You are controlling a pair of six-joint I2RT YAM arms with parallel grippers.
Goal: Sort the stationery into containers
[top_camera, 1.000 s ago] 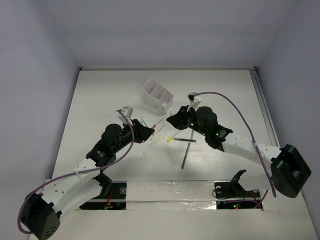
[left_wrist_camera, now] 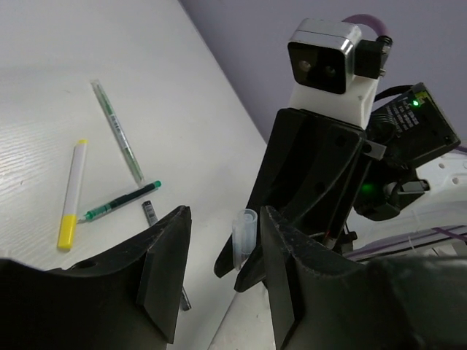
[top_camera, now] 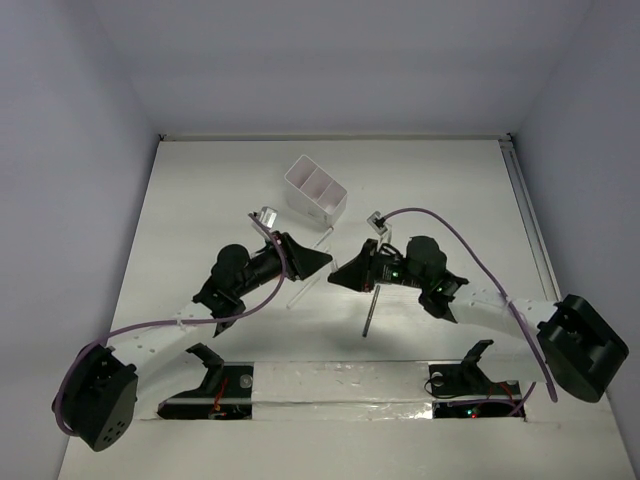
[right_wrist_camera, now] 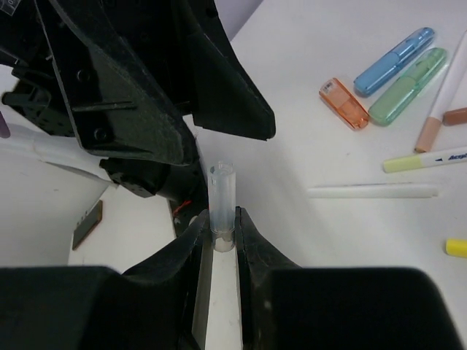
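Both grippers meet near mid-table. My right gripper (top_camera: 340,272) is shut on a clear, capped cylindrical item, held upright; in the left wrist view this item (left_wrist_camera: 244,237) stands just beyond the fingers of my left gripper, which are open with a gap between them. Pens lie on the table: a yellow highlighter (left_wrist_camera: 71,193), a green pen (left_wrist_camera: 120,200), a long pale green pen (left_wrist_camera: 117,127), a dark pen (top_camera: 371,312). In the right wrist view lie blue (right_wrist_camera: 394,62), green (right_wrist_camera: 408,85) and orange (right_wrist_camera: 343,103) short pieces and a white pen (right_wrist_camera: 372,191).
A white compartment container (top_camera: 315,190) stands at the back centre. The table (top_camera: 210,190) is clear at back left and back right. Walls bound the sides and back.
My right gripper has come down towards the front with the clear item. My left gripper has moved right to meet it, and the two are now close together.
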